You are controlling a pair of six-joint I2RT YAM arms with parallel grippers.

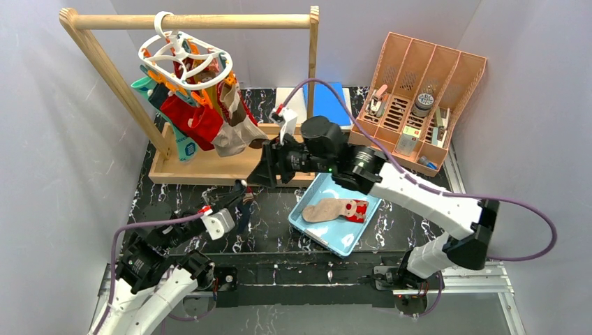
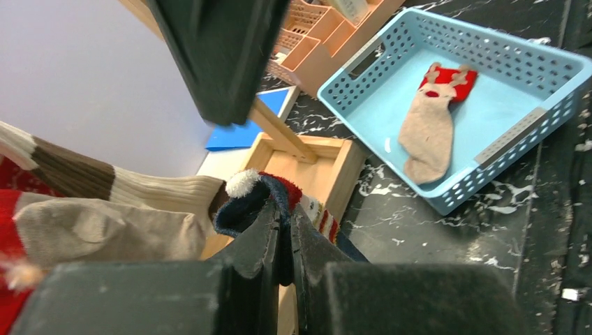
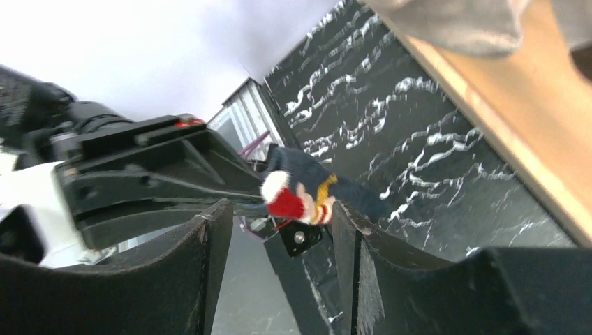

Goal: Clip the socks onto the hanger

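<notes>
The white round hanger (image 1: 225,64) hangs from the wooden bar, with several socks (image 1: 206,124) held by its orange clips (image 1: 202,96). My left gripper is shut on the edge of a dark blue sock (image 2: 242,209) with a white pompom and a red Santa figure. In the top view that sock hangs in front of the rack's base. Right of it, my right gripper (image 1: 262,172) stands open, its fingers (image 3: 220,244) apart with nothing between them. A beige and red reindeer sock (image 1: 328,209) lies in the light-blue basket (image 1: 307,227).
The wooden rack (image 1: 209,171) stands behind both grippers, its right post (image 1: 312,70) close to the right arm. An orange organizer (image 1: 447,63) with small items is at the back right. Blue and white flat items (image 1: 328,101) lie behind the right arm.
</notes>
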